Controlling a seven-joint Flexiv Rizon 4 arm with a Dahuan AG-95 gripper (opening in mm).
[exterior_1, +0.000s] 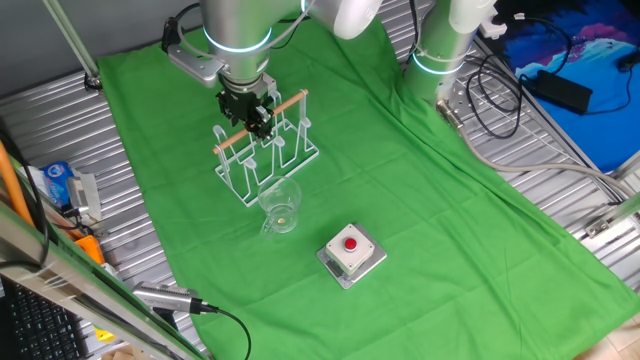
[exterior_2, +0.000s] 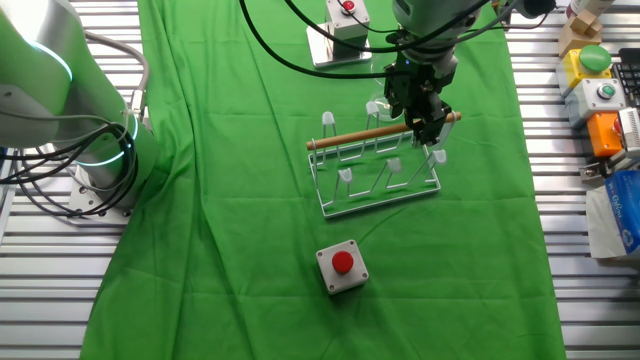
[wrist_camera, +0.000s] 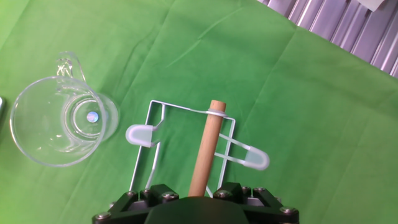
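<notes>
A white wire cup rack (exterior_1: 268, 160) with a wooden top bar (exterior_1: 290, 103) stands on the green cloth. My gripper (exterior_1: 262, 128) is at that bar, pointing down. In the wrist view the bar (wrist_camera: 206, 149) runs between the two black finger assemblies at the bottom edge. Their tips are hidden, so whether they press on the bar does not show. A clear glass mug (wrist_camera: 65, 124) is on the cloth beside the rack, its handle (wrist_camera: 70, 65) toward the top of the wrist view. The rack's hooks with pale caps (exterior_2: 439, 157) look empty.
A red-button box (exterior_1: 350, 250) on a metal plate stands beyond the mug. Another red-button box (exterior_2: 342, 267) sits across the rack from it. Cables hang across the arm in exterior view 2. Much of the cloth (exterior_1: 450, 250) is bare.
</notes>
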